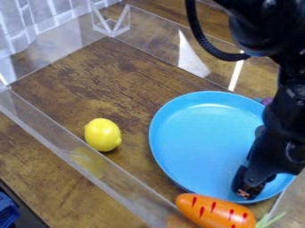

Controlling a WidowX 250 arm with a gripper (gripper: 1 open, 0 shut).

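Note:
The black gripper point(252, 178) reaches down from the right over the lower right part of a blue plate point(197, 142), its tip low at the plate near the rim. Whether anything is between its fingers is hidden. A yellow lemon point(103, 134) lies on the wooden surface left of the plate. An orange toy carrot point(212, 211) with red marks and green leaves lies in front of the plate.
Clear plastic walls point(84, 169) border the wooden area point(95, 85). A dark blue object sits at the lower left edge. A purple item is mostly hidden behind the arm at right. Wood at upper left is clear.

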